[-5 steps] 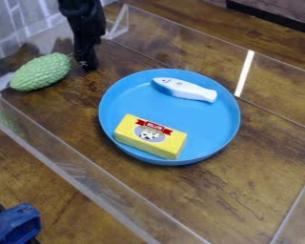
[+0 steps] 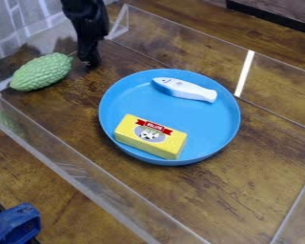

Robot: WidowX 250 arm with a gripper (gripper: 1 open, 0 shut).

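My gripper (image 2: 89, 57) is at the upper left, dark and low over the wooden surface, open, just right of a green bumpy oval vegetable (image 2: 41, 71). A blue plate (image 2: 212, 124) in the middle holds a white fish-shaped object (image 2: 183, 89) toward its back and a yellow box with a red label (image 2: 150, 135) toward its front. The fingertips are dim and hard to make out.
A clear low wall runs along the left. A blue object (image 2: 12, 227) lies at the lower left edge. Bare wood (image 2: 244, 200) is free to the right and front of the plate.
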